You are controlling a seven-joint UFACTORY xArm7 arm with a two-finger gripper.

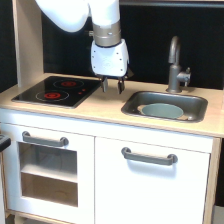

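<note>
My gripper (113,87) hangs from the white arm (108,58), pointing down over the countertop between the stove and the sink. Its two dark fingers stand apart, and nothing shows between them. A round greenish dish (161,111) lies inside the sink (133,106), to the right of the gripper and apart from it.
The black stovetop (57,91) with red rings is on the left. A dark faucet (176,70) rises behind the sink. Below are an oven-like compartment with a handle (45,139) and a white cabinet door with a handle (149,157). The counter (105,112) in between is clear.
</note>
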